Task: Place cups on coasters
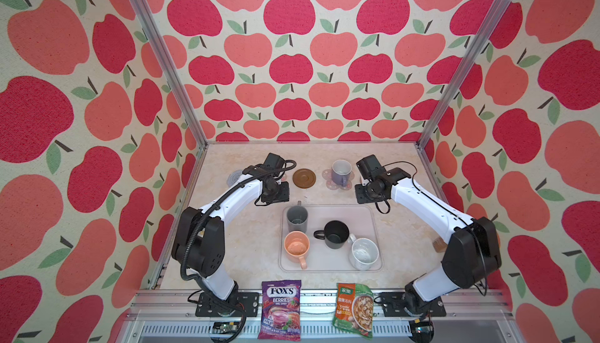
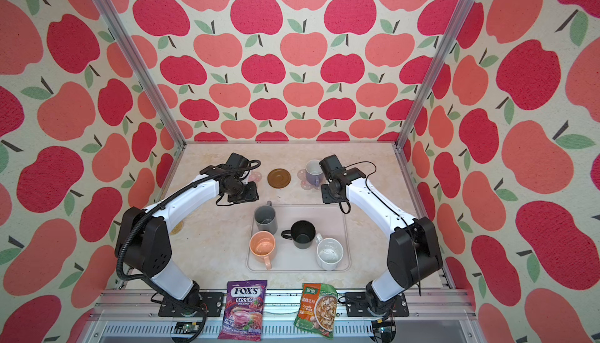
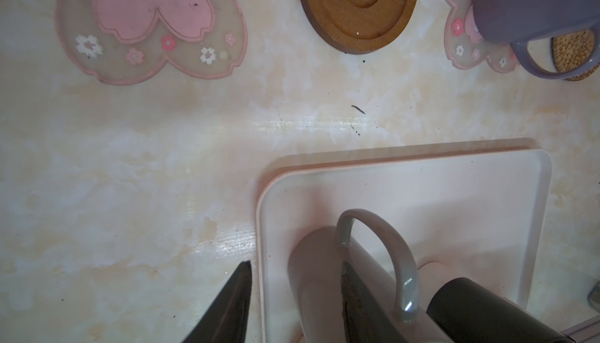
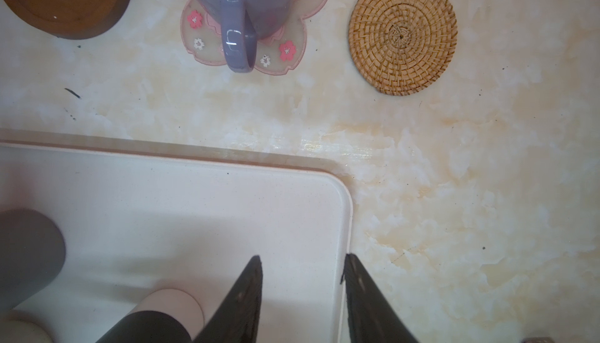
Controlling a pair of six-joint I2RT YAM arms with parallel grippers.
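Note:
A purple-grey cup (image 1: 341,172) stands upright on a pink flower coaster (image 4: 206,49). In the tray (image 1: 368,218) are a grey cup (image 1: 297,219), a peach cup (image 1: 297,246), a black cup (image 1: 335,235) and a white cup (image 1: 363,253). Bare are the brown wooden coaster (image 1: 304,178), the woven coaster (image 4: 403,33) and another pink flower coaster (image 3: 156,37). My left gripper is open above the tray's far left corner, one finger overlapping the grey cup in the wrist view. Over the tray's right edge, my right gripper has its fingers apart, nothing between them.
A snack bag (image 1: 280,310) and a green-orange food packet (image 1: 354,309) lie at the front edge. A pale round item (image 1: 235,177) shows partly behind the left arm. Bare table lies left and right of the tray.

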